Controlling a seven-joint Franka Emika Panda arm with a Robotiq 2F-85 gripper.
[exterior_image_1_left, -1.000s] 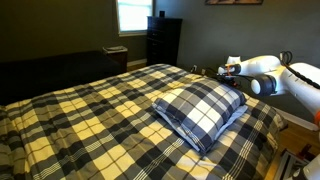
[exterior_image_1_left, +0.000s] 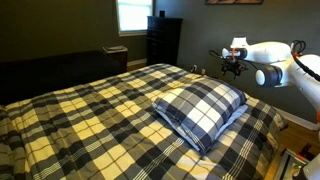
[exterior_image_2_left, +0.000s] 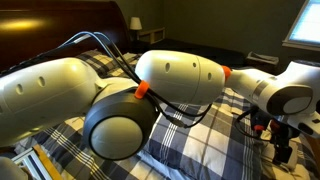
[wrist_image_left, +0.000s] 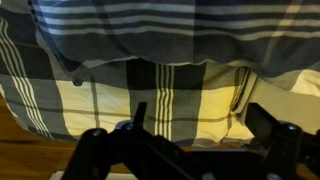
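Observation:
A plaid blanket (exterior_image_1_left: 200, 105) in dark blue and white lies bunched on the bed near its far right side. Beneath it, a plaid bedspread (exterior_image_1_left: 90, 115) covers the bed. My gripper (exterior_image_1_left: 232, 68) hangs above the blanket's far end in exterior view 1. From the wrist, the gripper looks down with its two dark fingers (wrist_image_left: 140, 135) wide apart, and no cloth shows between them. A thick edge of the blanket (wrist_image_left: 180, 35) crosses the top of that view, apart from the fingers, with flatter plaid cloth (wrist_image_left: 175, 90) below it.
A beige surface (wrist_image_left: 295, 105) shows at the right of the wrist view, and wooden floor (wrist_image_left: 30, 155) along its bottom. A dark dresser (exterior_image_1_left: 163, 40) stands beyond the bed. The white arm (exterior_image_2_left: 180, 75) blocks much of exterior view 2.
My gripper has risen from low at the blanket's far end to clear above it. The blanket's shape looks the same in exterior view 1.

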